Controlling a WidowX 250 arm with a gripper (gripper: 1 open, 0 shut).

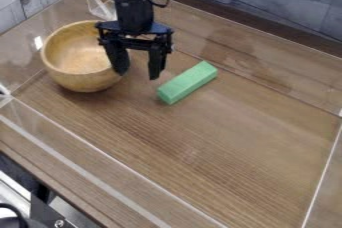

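Note:
The black gripper point(134, 50) hangs open over the right part of a wooden bowl point(80, 67) at the upper left, its fingers spread to either side. A green block point(186, 82) lies on the table just right of the bowl, apart from the gripper. Nothing shows between the fingers.
The wooden table point(227, 162) is clear in the front and on the right. Some pale, thin items lie at the left edge beside the bowl, too small to tell what they are.

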